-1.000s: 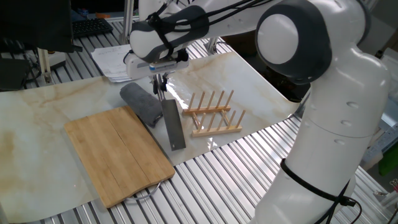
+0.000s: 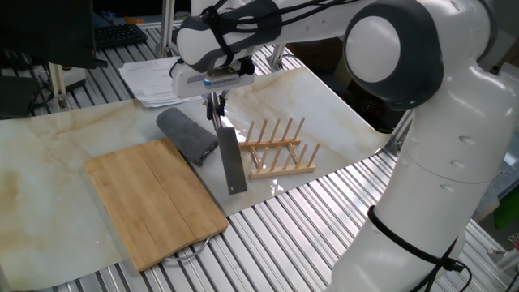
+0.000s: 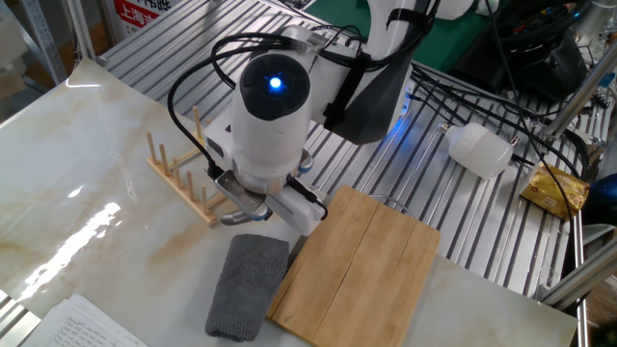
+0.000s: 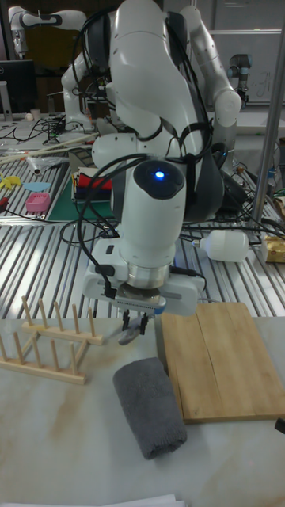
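Observation:
My gripper point(image 2: 216, 109) is shut on the handle of a cleaver-like knife. The knife's broad grey metal blade point(image 2: 231, 162) points down and leans slightly in exterior view 1, between the cutting board and the wooden rack. That rack point(image 2: 280, 172), with two rows of upright pegs, stands empty on the marbled mat. In exterior view 3 the gripper point(image 4: 134, 321) hangs between the rack point(image 4: 51, 369) and the wooden cutting board point(image 4: 223, 364), above the far end of the grey towel. Most of the blade cannot be made out there. Exterior view 2 has the fingers largely hidden by the arm.
A rolled grey towel point(image 2: 186, 135) lies next to the cutting board point(image 2: 154, 199). Papers point(image 2: 150, 83) rest at the mat's far edge. Beside the arm are a white bottle-like object point(image 3: 479, 150) and a yellow packet point(image 3: 554, 189). Bare mat point(image 2: 49, 170) extends left of the board.
In exterior view 1 the gripper and the knife have shifted a little to the right, towards the rack. The knife stays in its grip; rack, towel and board have not moved.

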